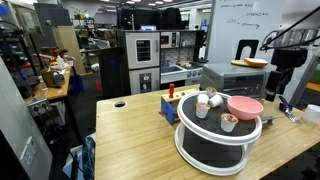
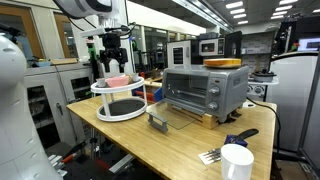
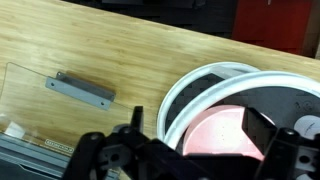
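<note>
My gripper is open above the table, its two fingers spread over part of a pink bowl [image 3: 215,130]. Nothing shows between the fingertips. The pink bowl [image 1: 244,107] rests on the upper tier of a round two-tier stand [image 1: 212,138]. Several small cups share that tier, among them a white cup [image 1: 202,110] and a cup with pinkish contents [image 1: 229,123]. In the second exterior view, the gripper [image 2: 109,66] hangs above the pink bowl [image 2: 119,81], apart from it.
Behind the stand is a grey toaster oven [image 2: 205,90] with a bowl-like item [image 2: 222,62] on top. A grey handle [image 2: 157,122] lies low before it. A white mug [image 2: 236,161] and a spatula [image 2: 210,156] are nearby. Bare wood [image 1: 130,145] spreads left of the stand.
</note>
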